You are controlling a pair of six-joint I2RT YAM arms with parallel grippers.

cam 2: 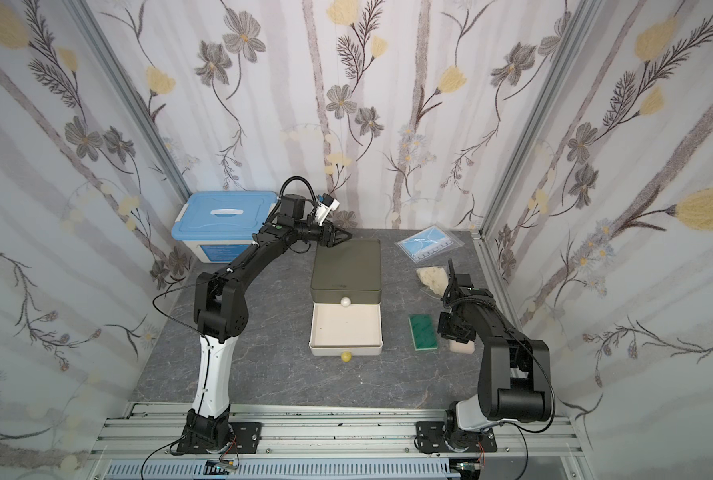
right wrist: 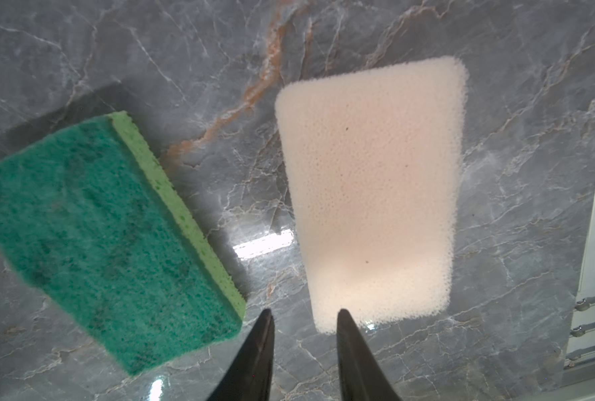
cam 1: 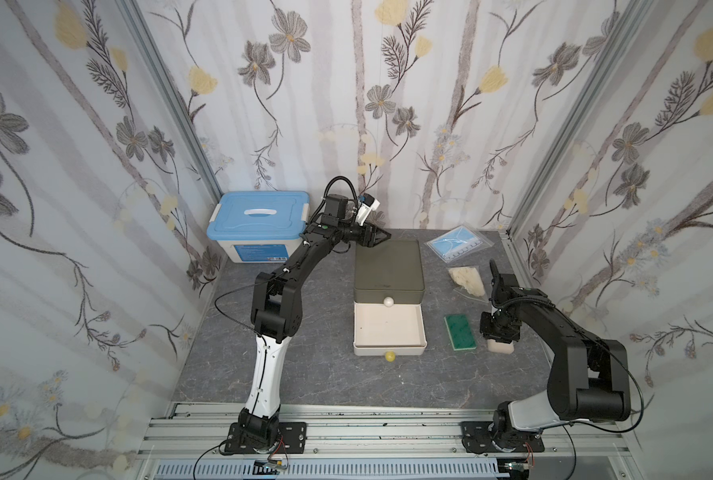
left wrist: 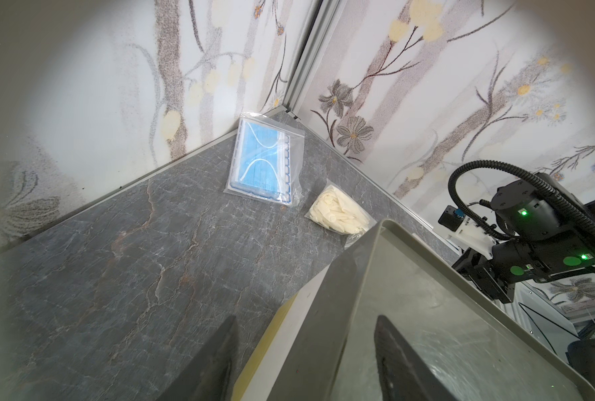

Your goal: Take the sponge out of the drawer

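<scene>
A pale peach sponge (right wrist: 377, 187) lies on the table, to the right of a green scouring sponge (right wrist: 117, 247), with a gap between them. My right gripper is open, its fingers (right wrist: 260, 347) apart with nothing between them, close to the pale sponge's near left corner. From above, the right arm hides part of the pale sponge (cam 1: 500, 346). The cabinet's lower drawer (cam 1: 389, 350) is pulled out and looks empty. My left gripper stands open at the cabinet's back edge, its fingers (left wrist: 216, 357) wide apart.
The dark cabinet (cam 1: 388, 268) stands mid-table behind the drawer. A bagged blue mask pack (cam 1: 456, 243) and a bag of cream items (cam 1: 468, 280) lie at the back right. A blue-lidded box (cam 1: 260, 214) stands back left. Left and front table areas are clear.
</scene>
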